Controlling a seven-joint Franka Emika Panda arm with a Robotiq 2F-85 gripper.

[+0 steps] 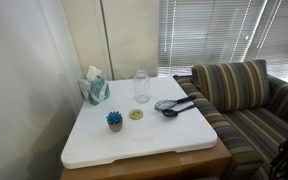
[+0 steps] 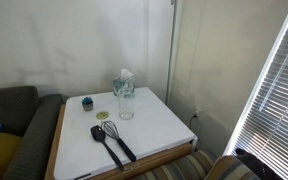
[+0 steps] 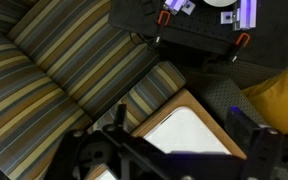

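Note:
On the white table stands a clear jar, open space around it. A round yellowish lid or disc lies near a small blue-green plant in a pot. Toward the sofa side lie a whisk and a black slotted or spoon-like utensil, side by side. My gripper shows dark against the table's corner in the wrist view; its fingers stand wide apart, with nothing between them. It is away from all the tabletop objects.
A tissue box sits at the table's back corner by the wall. A striped sofa adjoins the table's right side. In the wrist view, a dark platform with clamps lies beyond, and a yellow cushion is at the right.

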